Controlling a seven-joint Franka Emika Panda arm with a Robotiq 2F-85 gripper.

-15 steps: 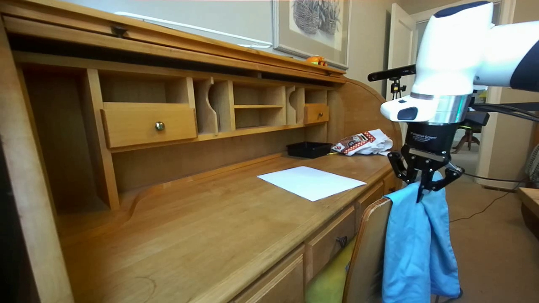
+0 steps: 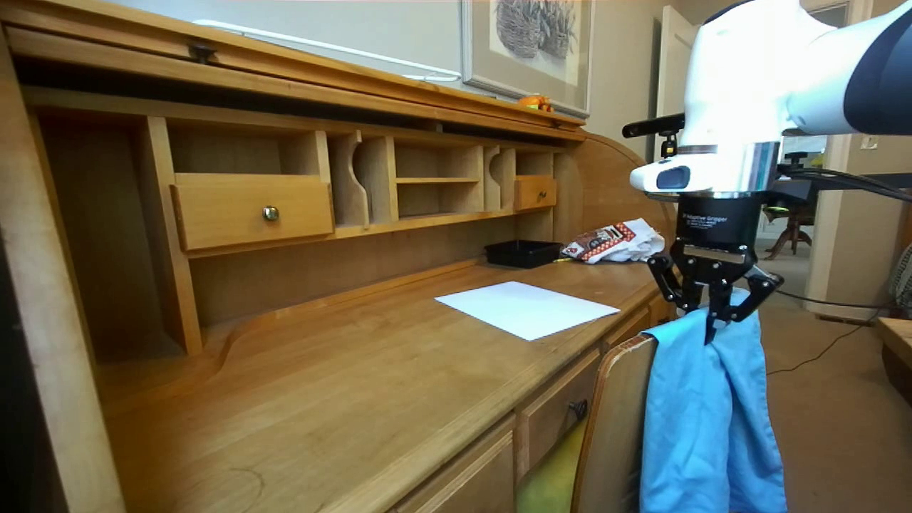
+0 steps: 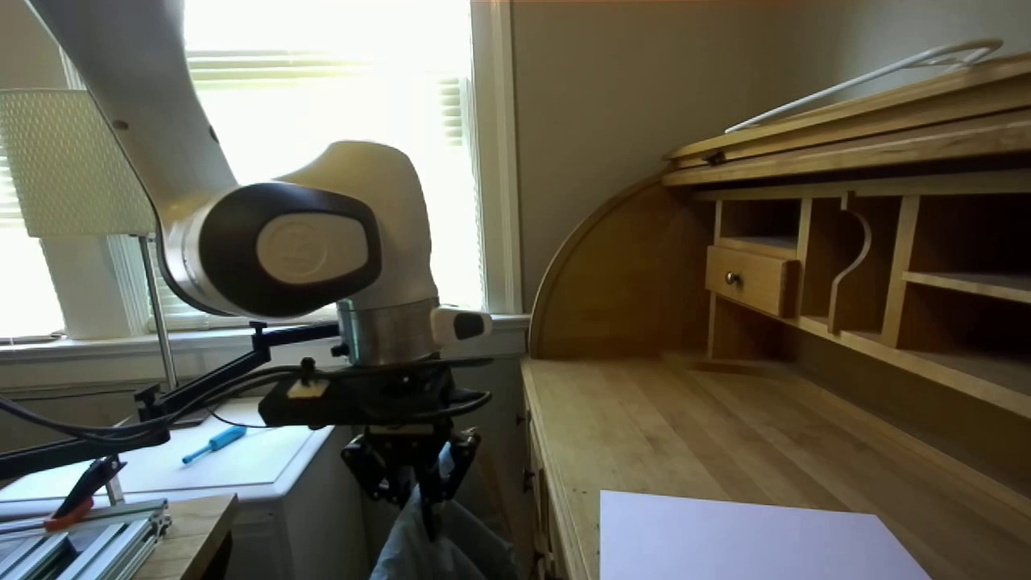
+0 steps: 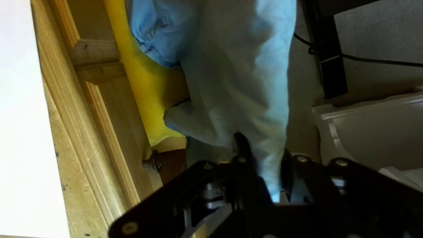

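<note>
A light blue cloth [image 2: 697,410] hangs over the top of the wooden chair back [image 2: 608,419]. My gripper [image 2: 711,329] is shut on the cloth's upper part, just above and beside the chair back. In the wrist view the cloth [image 4: 242,79] runs up from between the dark fingers and covers much of the middle. Seen from the other side, the gripper [image 3: 417,498] has grey-looking folds of cloth [image 3: 430,551] below it. The lower end of the cloth is cut off by the frame.
Left of the gripper stands a roll-top desk [image 2: 342,368] with a white paper sheet [image 2: 528,309], a black tray [image 2: 523,253] and a crumpled bag [image 2: 620,242]. A yellow seat [image 4: 146,91] lies below. A white cabinet [image 3: 271,454] is on the arm's other side.
My gripper has become more upright, its wrist swinging slightly left. The chair back has shifted a little left, and the cloth hangs differently, still held.
</note>
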